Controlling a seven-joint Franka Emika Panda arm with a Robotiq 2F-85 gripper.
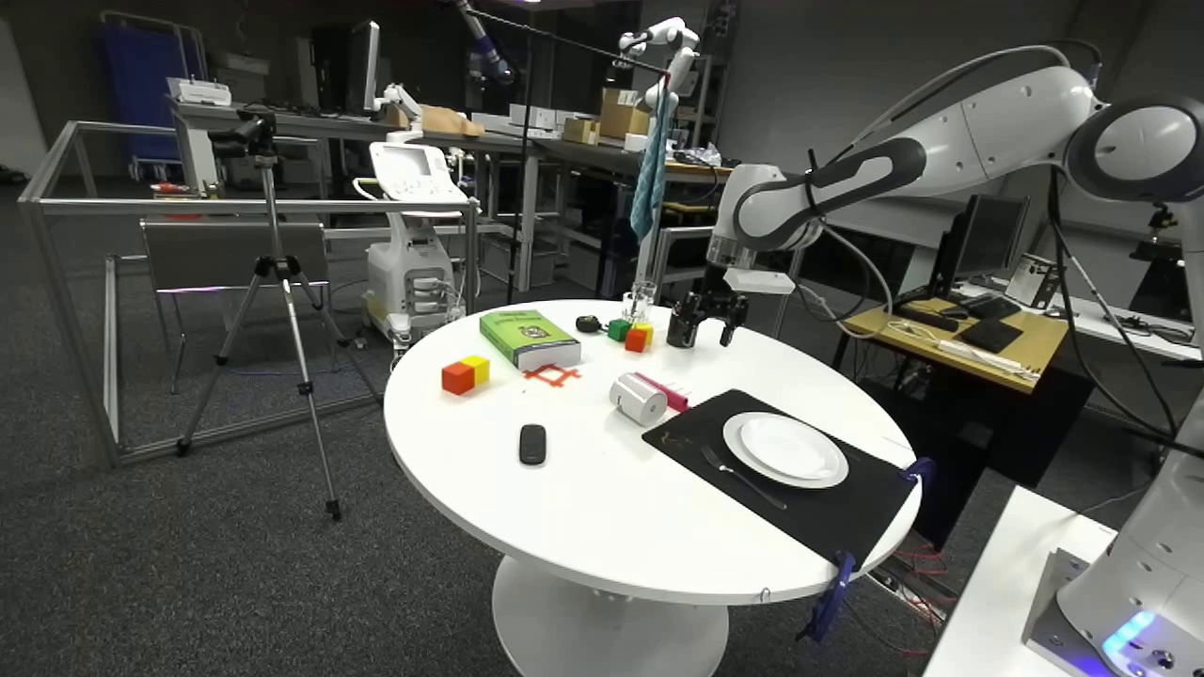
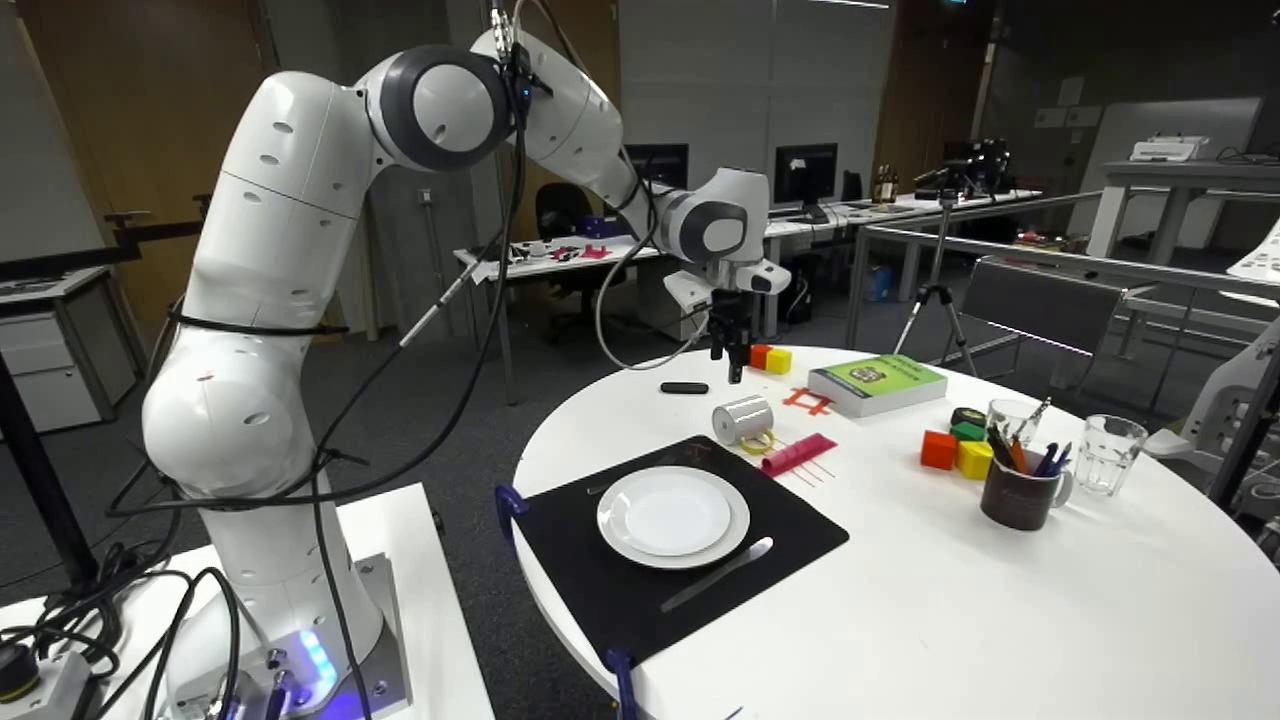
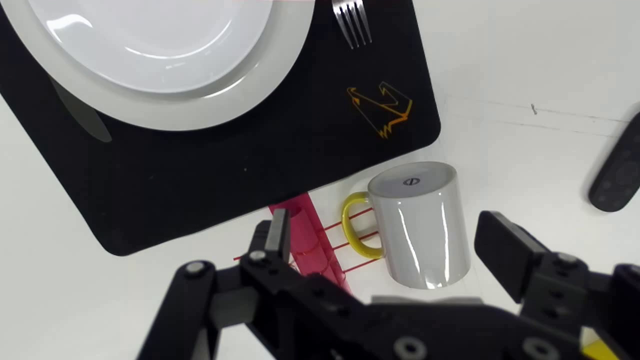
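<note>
A white mug with a yellow handle lies on its side on the round white table, its base toward the black placemat. My gripper is open above the table, its fingers spread wider than the mug. In the wrist view the mug appears between the fingers, nearer the right one. Exterior view 2 shows the gripper above table height with nothing held; the mug is separate from it. A pink object with thin red prongs lies beside the handle.
White plates rest on the placemat with cutlery. A black remote, a green book, several coloured cubes, a dark pen mug and glasses are also on the table. The table's front right in exterior view 2 is clear.
</note>
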